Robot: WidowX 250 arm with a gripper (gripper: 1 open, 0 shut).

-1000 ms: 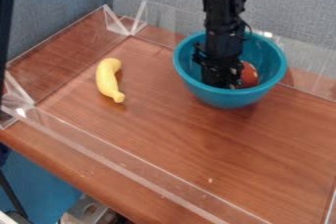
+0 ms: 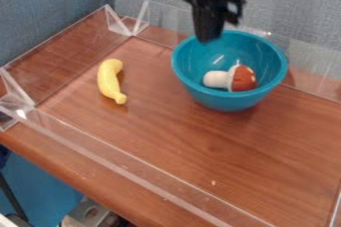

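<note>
A teal bowl (image 2: pixel 201 90) stands at the back right of the wooden table, holding a toy mushroom with a white stem (image 2: pixel 214 79) and a white-spotted red cap (image 2: pixel 242 82). My gripper (image 2: pixel 210 22) is raised above the bowl, dark and blurred at the top of the view, with nothing visible hanging from it. Whether it is open or shut is unclear. A yellow banana (image 2: pixel 111 80) lies left of the bowl.
Clear low plastic walls border the table (image 2: pixel 200 171). The front and right of the tabletop are bare. Grey padded walls stand behind and to the left.
My gripper has risen up out of the bowl. The toy mushroom inside the bowl is now uncovered; the banana has not moved.
</note>
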